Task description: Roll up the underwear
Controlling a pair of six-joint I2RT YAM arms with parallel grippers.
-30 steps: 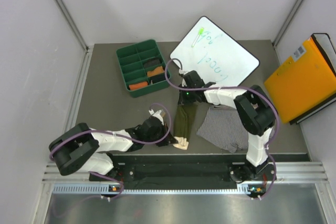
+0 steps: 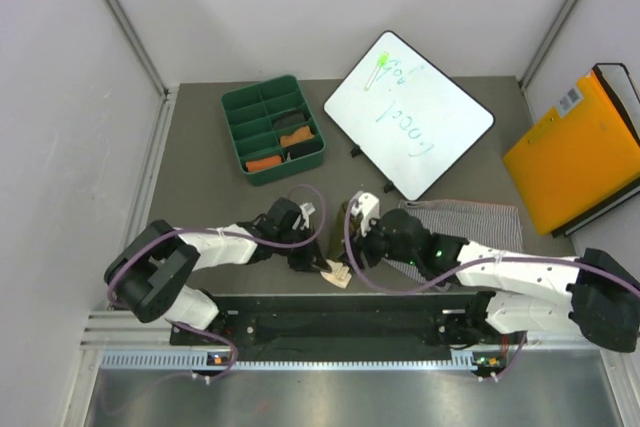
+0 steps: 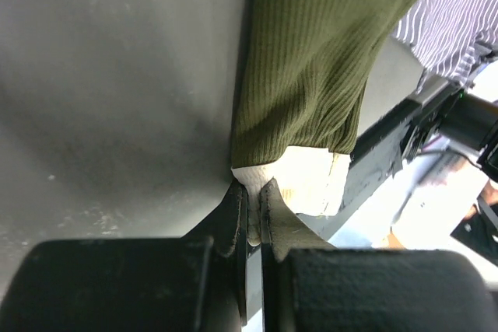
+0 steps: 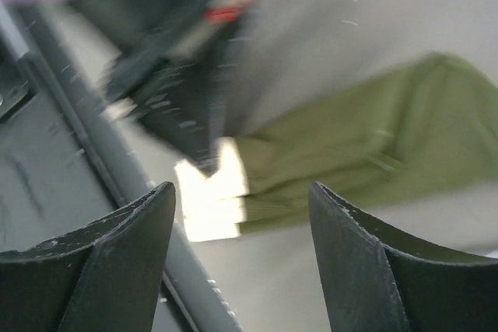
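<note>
The underwear is olive green ribbed cloth (image 3: pixel 311 52) with a cream waistband (image 3: pixel 315 180) at the table's front side. My left gripper is shut on one corner of that band, pinching the cream cloth between its fingertips. In the top view the band (image 2: pixel 337 274) shows beside the left gripper (image 2: pixel 322 265), while the right arm covers most of the green part. The right gripper stands open over the cloth near the band, its fingers (image 4: pixel 128 258) well apart. In the right wrist view the green cloth (image 4: pixel 334 141) runs away from the band, blurred.
A green divided box (image 2: pixel 232 132) with several rolled items stands at the back left. A whiteboard (image 2: pixel 410 112) lies at the back, and a striped cloth (image 2: pixel 470 222) lies to the right. An orange binder (image 2: pixel 570 152) stands far right. Table's left side is otherwise clear.
My right gripper has come from the far end of the underwear toward the front, near the waistband. The left gripper has shifted slightly, still on the band. Box and whiteboard are unmoved.
</note>
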